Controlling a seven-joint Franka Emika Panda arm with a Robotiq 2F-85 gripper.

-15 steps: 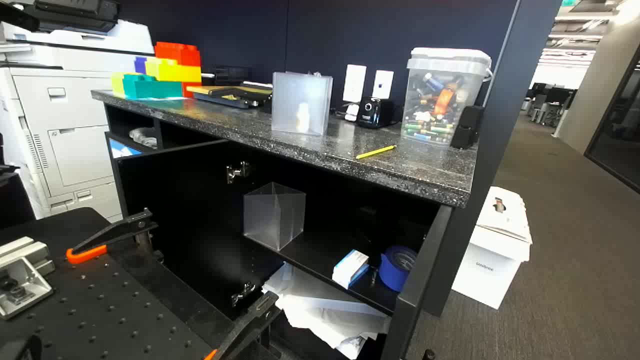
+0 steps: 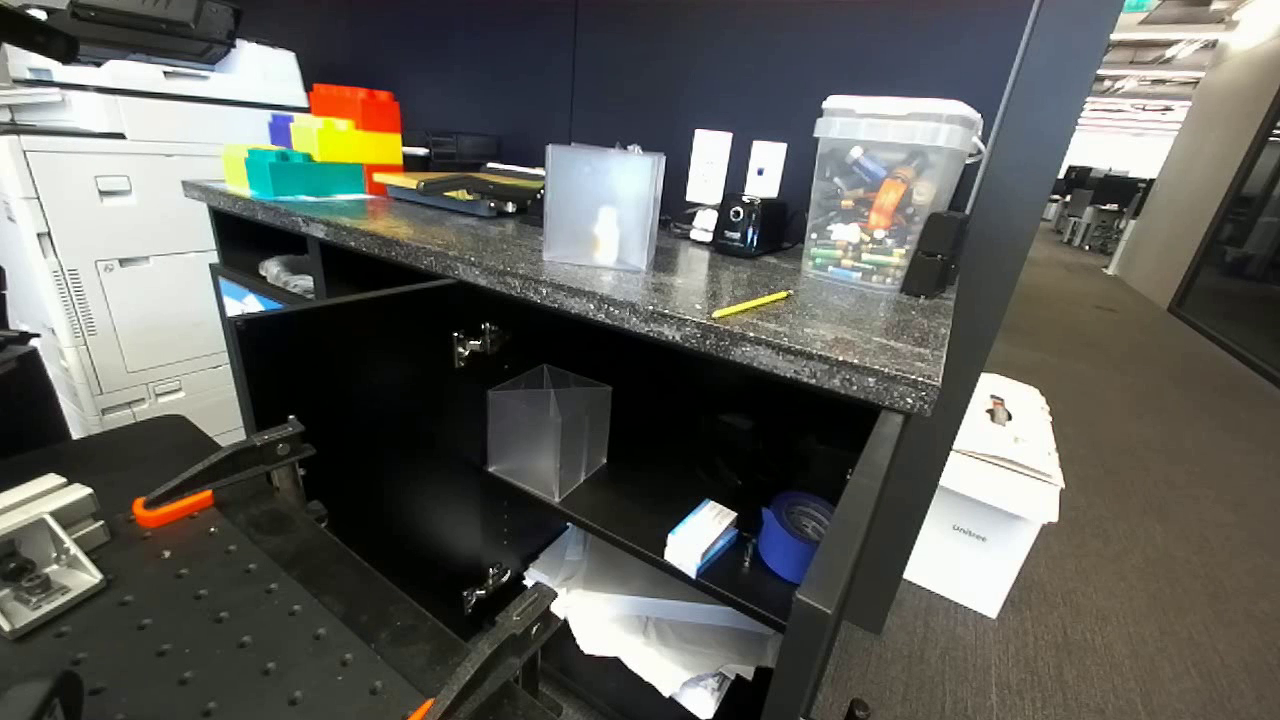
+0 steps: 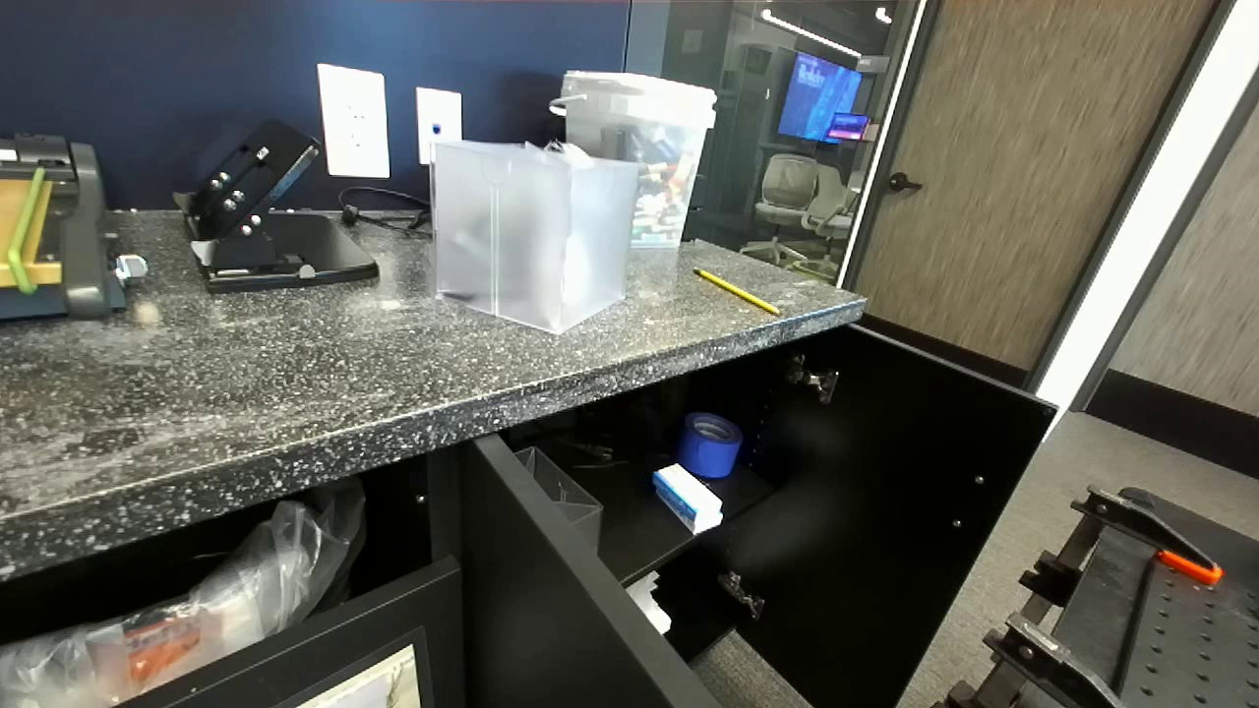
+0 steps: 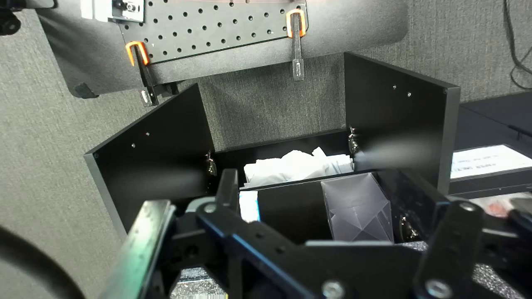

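In the wrist view my gripper spans the lower part, its fingers wide apart and nothing seen held. Below it lies the open cabinet, with a clear open-topped box (image 4: 356,207) on its upper shelf. On that shelf are also a small white-and-blue carton (image 2: 702,536) and a roll of blue tape (image 2: 788,540). A second translucent box (image 3: 508,236) stands on the speckled counter (image 3: 295,354). Nearer the counter's end lies a yellow pencil (image 2: 752,305). I cannot clearly make out my gripper in either exterior view.
Both cabinet doors (image 4: 159,159) (image 4: 399,114) stand open. White crumpled material (image 4: 294,166) fills the lower compartment. A lidded tub of batteries (image 2: 888,198), a pencil sharpener (image 2: 751,226) and a hole punch (image 3: 277,236) occupy the counter. Orange-tipped clamps (image 4: 297,45) project from the black worktable.
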